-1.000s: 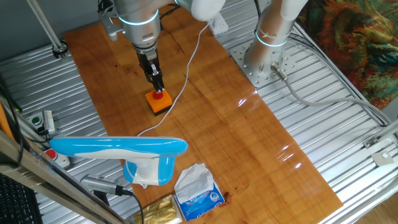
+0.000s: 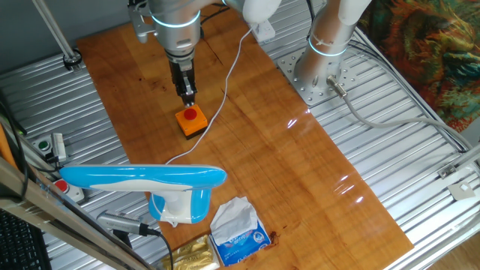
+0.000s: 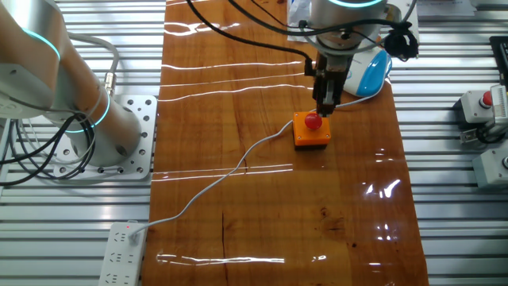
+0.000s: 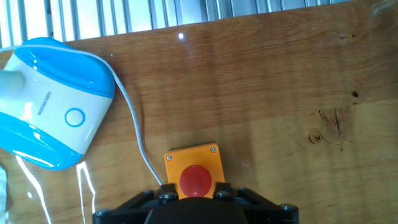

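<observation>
An orange box with a red push button (image 2: 190,114) on top sits on the wooden table. My gripper (image 2: 190,103) points down just over the button, and its fingers look apart with the red button visible between them. From the other side, the gripper tip (image 3: 325,110) appears right behind and above the red button (image 3: 313,121); whether they touch is hard to tell. In the wrist view the dark gripper covers the lower edge of the orange box (image 4: 189,155), while the red button (image 4: 195,180) shows mostly clear.
A blue and white appliance (image 2: 180,202) stands toward the table's front, beside a tissue pack (image 2: 241,244) and a gold packet (image 2: 193,255). A white cable (image 2: 226,94) runs past the box to a power strip (image 3: 124,254). The table's right side is bare in exterior view 1.
The arm has shifted slightly right in exterior view 1, and the gripper tip has moved up a little from the red button. The box has stayed in place.
</observation>
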